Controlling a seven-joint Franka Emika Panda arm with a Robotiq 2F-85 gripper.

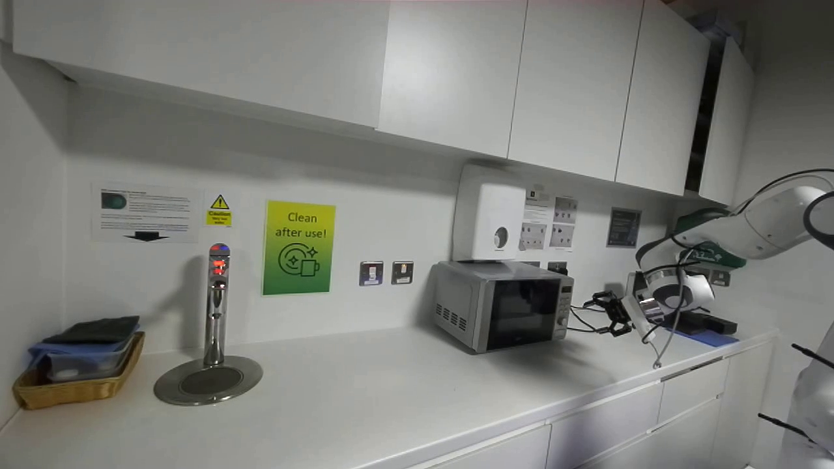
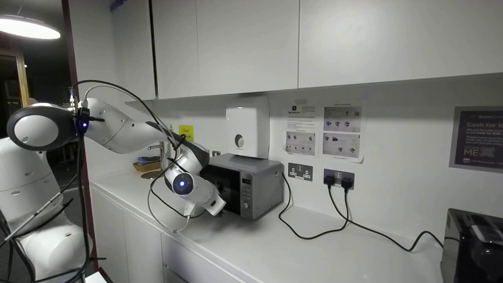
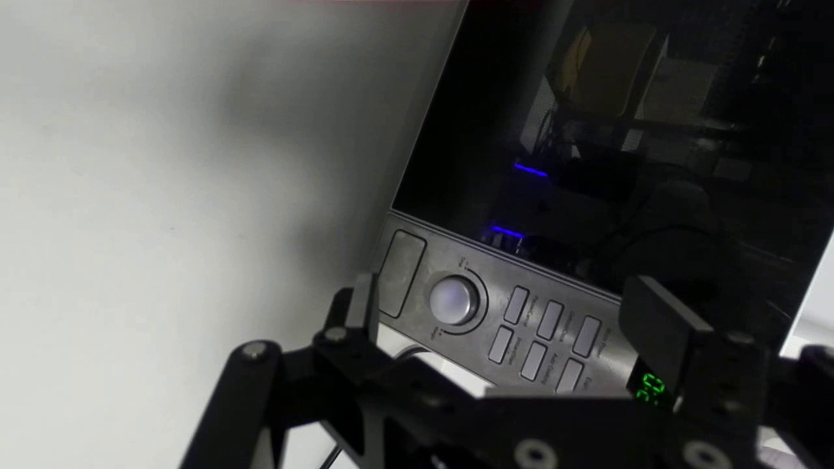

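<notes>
The silver microwave (image 1: 504,306) stands on the counter with its dark door (image 3: 625,148) closed. To the right of it, in exterior view 1, my gripper (image 1: 602,316) is open and tilted downward, apart from the microwave. From the wrist, the control panel shows between and beyond my gripper's (image 3: 508,303) spread fingers, with a round knob (image 3: 454,300), several grey buttons and a green display (image 3: 651,385). Nothing is held. In exterior view 2 the arm covers part of the microwave (image 2: 271,191) door, and the fingers are mostly hidden.
Cables (image 2: 306,236) run along the counter right of the microwave to wall sockets. A black appliance (image 2: 471,250) stands at the right end. Above hang a white dispenser (image 1: 488,211) and cabinets (image 1: 575,86). Left of the microwave the counter (image 1: 352,391) is clear up to the tap (image 1: 216,312).
</notes>
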